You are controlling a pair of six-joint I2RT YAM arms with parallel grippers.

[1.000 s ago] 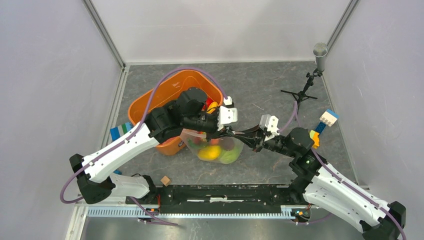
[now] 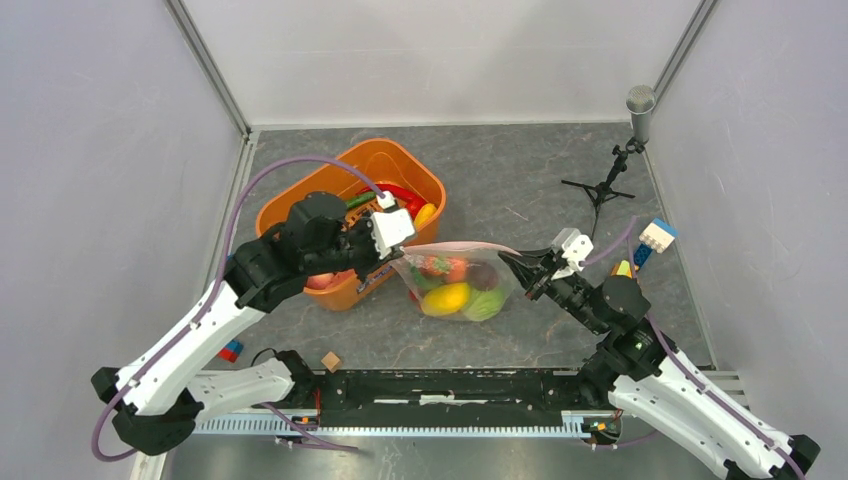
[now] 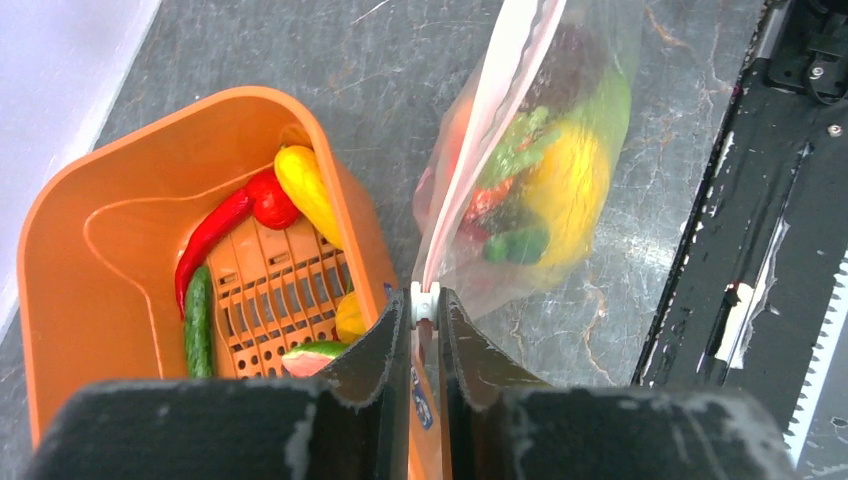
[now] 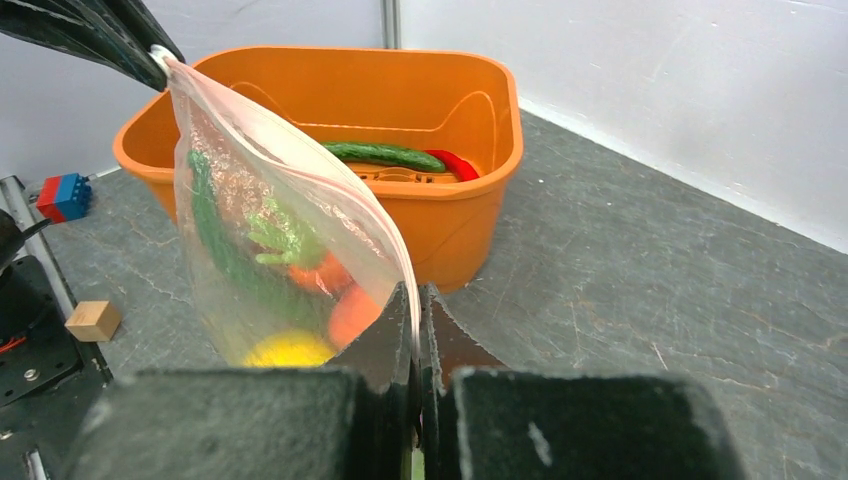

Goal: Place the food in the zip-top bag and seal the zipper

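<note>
The clear zip bag point(image 2: 455, 283) hangs between my two grippers with food inside: a yellow piece point(image 3: 570, 190), red and orange pieces, and something green. My left gripper is shut on a small white piece, apparently the zipper slider, at the left end of the pinkish zip strip point(image 3: 485, 130). At the strip's other end, my right gripper is shut with the thin bag edge running between its fingertips. The strip is stretched between both grippers; whether it is pressed closed along its length I cannot tell.
An orange basket point(image 2: 405, 160) stands just behind and left of the bag, holding a red chili point(image 3: 212, 240), a cucumber point(image 3: 199, 320) and other food. A wooden block point(image 2: 331, 361) lies front left. Toy bricks point(image 2: 657, 236) and a tripod point(image 2: 604, 186) are at right.
My left gripper has slid left along the bag's top edge, from near the right gripper to the far end. The right gripper and the bag have shifted slightly right.
</note>
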